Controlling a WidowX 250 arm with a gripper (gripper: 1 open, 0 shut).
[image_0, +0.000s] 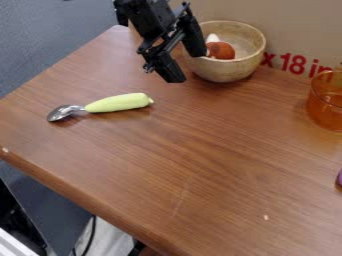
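My black gripper (182, 60) hangs at the top centre, its two fingers spread apart, one down over the table and the other beside the rim of a pale wooden bowl (238, 67). A reddish-brown round item (222, 50) and something white sit inside the bowl, partly hidden. Nothing shows held between the fingers. On the left of the table lies a spoon (63, 112) with its pale green handle (123, 102), below and left of the gripper.
An orange translucent cup (326, 105) stands at the right edge, and a purple item (338, 178) is cut off below it. A cardboard panel (291, 30) backs the table (174, 180), whose middle and front are clear.
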